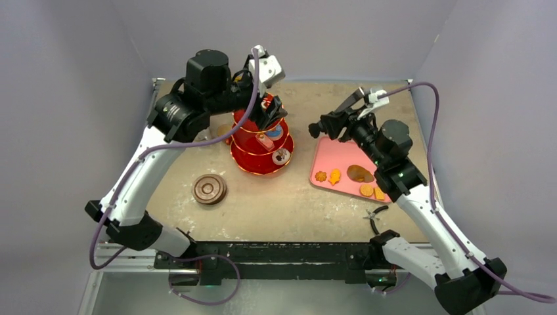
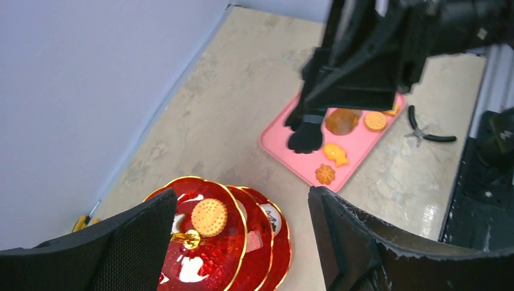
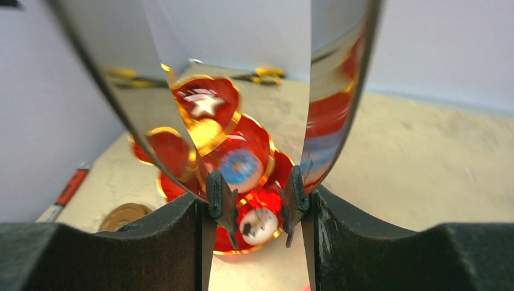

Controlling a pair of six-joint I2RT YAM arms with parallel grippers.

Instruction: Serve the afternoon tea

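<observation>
A red tiered stand with gold rims point(image 1: 261, 164) is at the left of the table. It holds several small sweets, among them a round biscuit point(image 2: 209, 217) on the top tier, a blue-and-white round piece point(image 3: 240, 169) and a white decorated round point(image 1: 281, 156) lower down. My left gripper is above the stand, fingers apart and nothing held. To the right of the stand, over the far edge of a pink tray point(image 1: 326, 161), my right gripper has a gap between its fingertips. A pair of metal tongs shows in that gap, with the stand behind it.
On the pink tray lie a flower piece point(image 1: 320, 176), a fish piece point(image 1: 335, 176), a brown piece point(image 1: 359, 173) and a round piece point(image 1: 366, 189). A brown round lid-like object point(image 1: 209, 189) sits front left, pliers point(image 1: 375, 218) front right. Centre front is clear.
</observation>
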